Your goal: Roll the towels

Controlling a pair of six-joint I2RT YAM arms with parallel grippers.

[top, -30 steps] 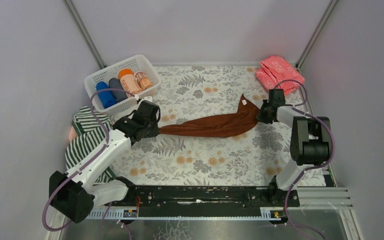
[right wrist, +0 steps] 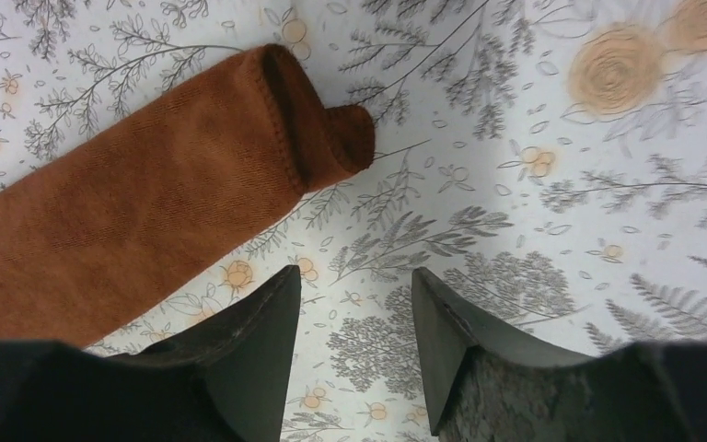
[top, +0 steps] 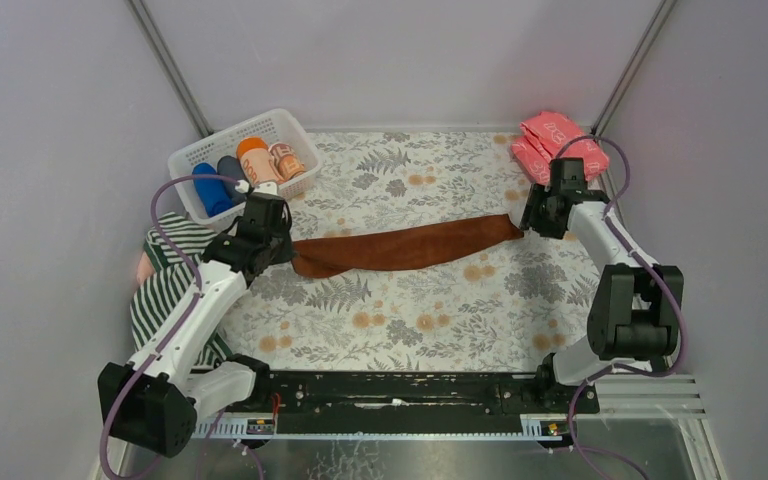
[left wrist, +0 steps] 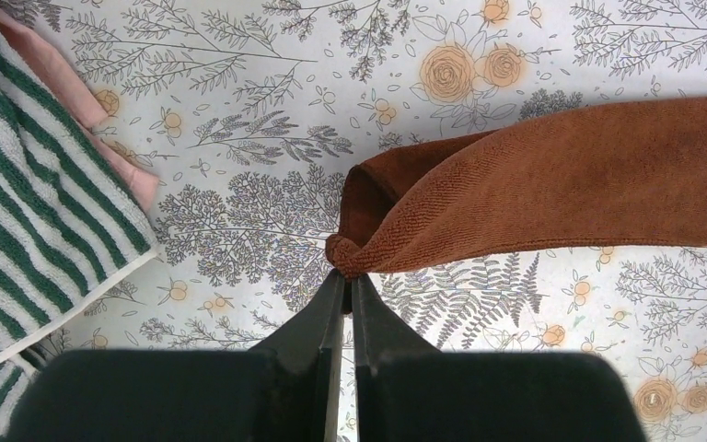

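A brown towel (top: 410,246) stretches across the mat as a long folded strip. At its left end my left gripper is shut on a bunched corner, where the cloth twists up into a small loop. The right end (right wrist: 202,157) lies on the mat with a short flap folded up. My right gripper hangs open just to the right of that end, nothing between its fingers.
A white basket (top: 190,155) of rolled towels stands at back left. Green striped towels (left wrist: 46,203) lie along the left side, pink towels (top: 550,135) at back right. The mat's front half is clear.
A second ago both grippers were at the towel's ends. My right gripper has since let go and moved about; the strip now lies straighter. My left gripper has shifted left with its end.
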